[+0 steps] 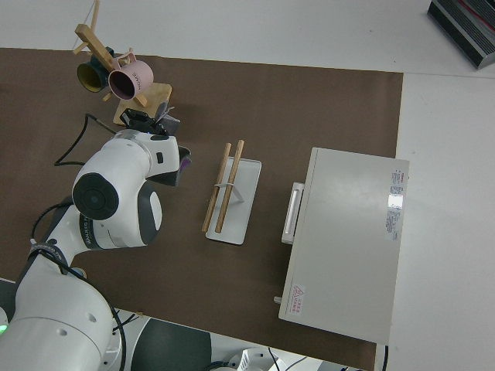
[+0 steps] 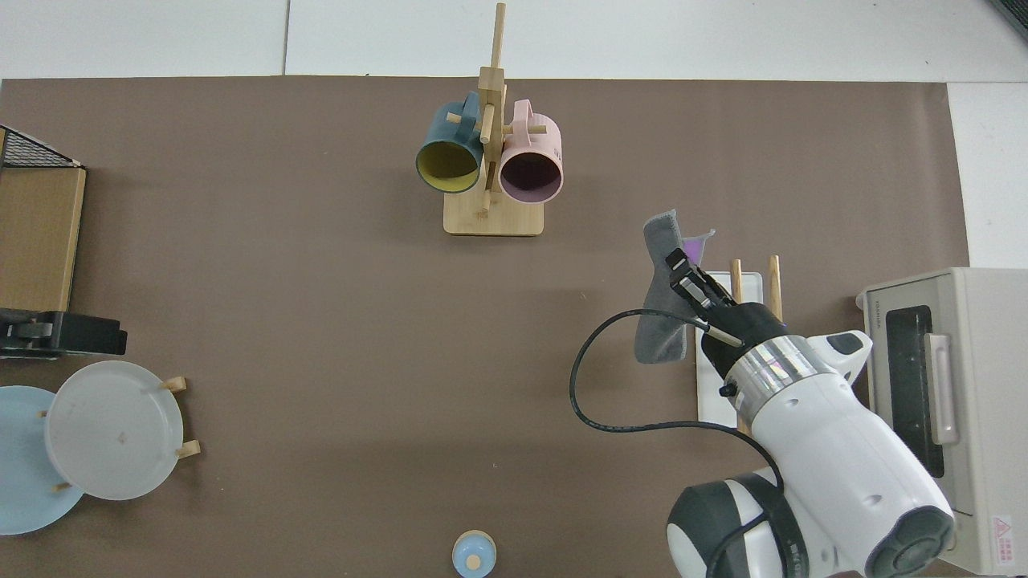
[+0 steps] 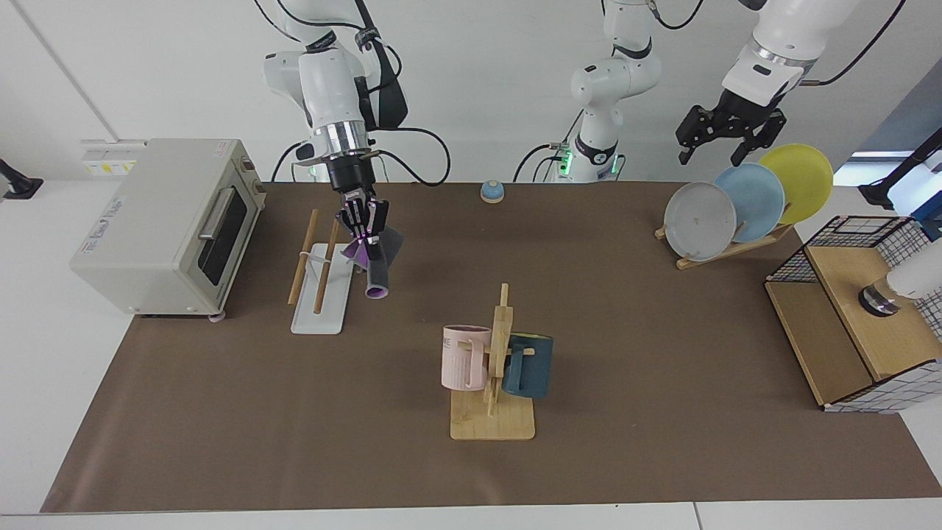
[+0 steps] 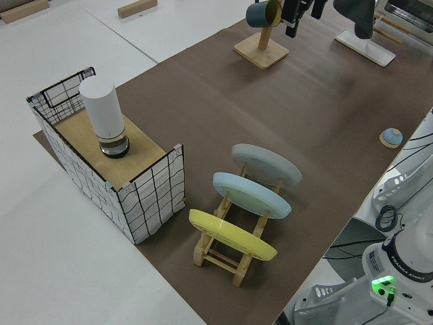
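My right gripper (image 2: 679, 262) is shut on a grey cloth (image 2: 657, 332) with purple lining, which hangs left of a white board (image 3: 310, 327) with two upright wooden pegs. In the left view my left gripper (image 3: 712, 152) hangs open and empty above the plate rack's side of the table. A wooden stand (image 2: 491, 217) carries a teal mug (image 2: 443, 144) and a pink mug (image 2: 540, 135).
A rack with white (image 2: 111, 433), blue (image 2: 24, 457) and yellow (image 4: 233, 237) plates stands beside a wire-sided wooden shelf (image 3: 821, 336). A white appliance (image 1: 344, 247) stands beside the board. A small blue object (image 2: 474, 554) lies near the edge. The middle is clear.
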